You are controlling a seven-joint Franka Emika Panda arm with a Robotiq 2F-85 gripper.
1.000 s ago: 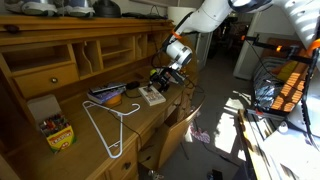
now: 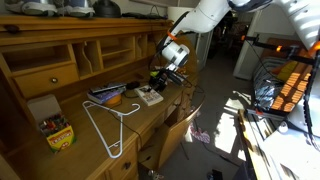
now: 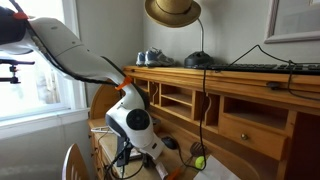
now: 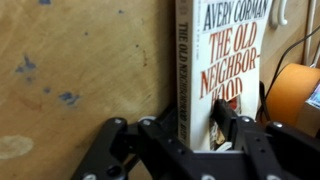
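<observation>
A paperback book (image 4: 226, 60) with "Avery Corman" and "The Old Neighborhood" on its cover and spine fills the middle of the wrist view. Its lower end sits between the black fingers of my gripper, one on the spine side and one on the cover side. Whether both fingers press on it does not show clearly. In exterior view 1 the pale book (image 2: 151, 96) is on the wooden desk (image 2: 95, 140), by the end of the arm. The white arm (image 3: 130, 120) hides most of the gripper in exterior view 2.
A white hanger (image 2: 112, 128) and a crayon box (image 2: 57, 133) lie nearer on the desk. An orange roll (image 4: 290, 90) and cables are close to the book's left. Behind rises a hutch with cubbies (image 2: 48, 78). Below the desk edge, a wooden chair is tucked in.
The arm has shifted only slightly over the last second. The book and the other desk items look unmoved in exterior view 1.
</observation>
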